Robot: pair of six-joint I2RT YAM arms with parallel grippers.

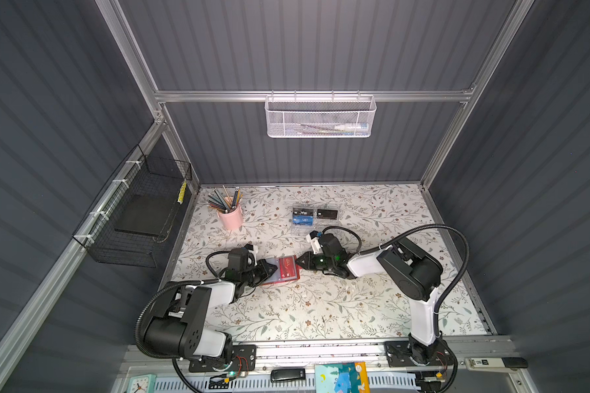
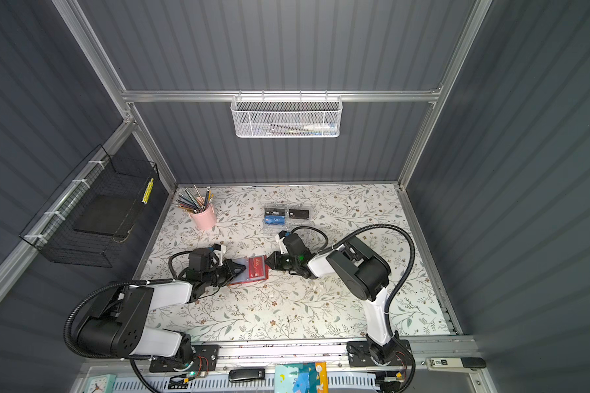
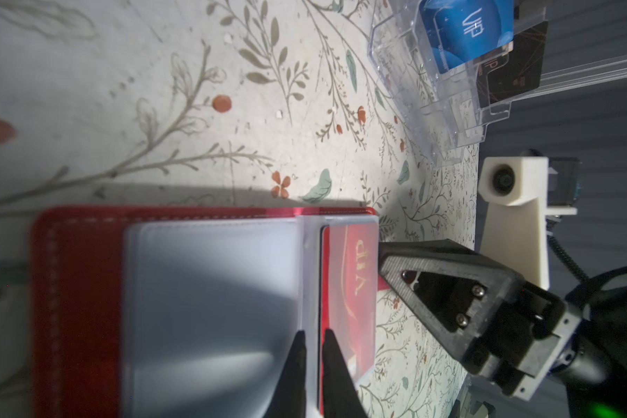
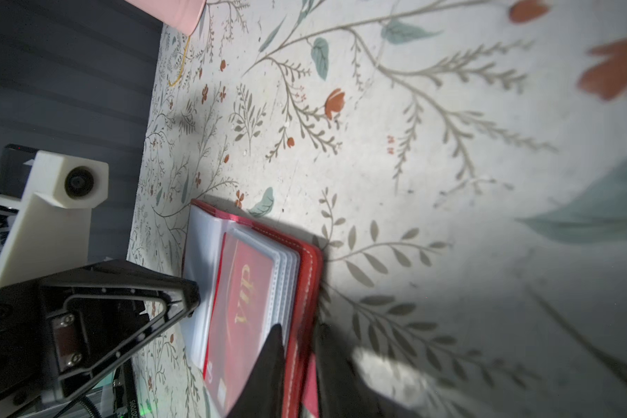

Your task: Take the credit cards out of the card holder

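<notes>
The red card holder (image 3: 76, 292) lies opened on the table, with clear sleeves inside. A red VIP card (image 3: 348, 278) sits in the sleeve on its right side, its red edge showing at the sleeve's mouth. My left gripper is over that mouth, its fingers slightly apart, one to either side of the card's edge. My right gripper is shut on the holder's red outer edge (image 4: 306, 278), at the right end. From above, the left gripper (image 1: 268, 267) and the right gripper (image 1: 300, 260) flank the holder.
Behind the holder, a clear tray (image 1: 303, 229) bears a blue VIP card (image 1: 302, 220) and black cards (image 1: 327, 214). A pink pencil cup (image 1: 231, 218) stands at the back left. The table front of the holder is clear.
</notes>
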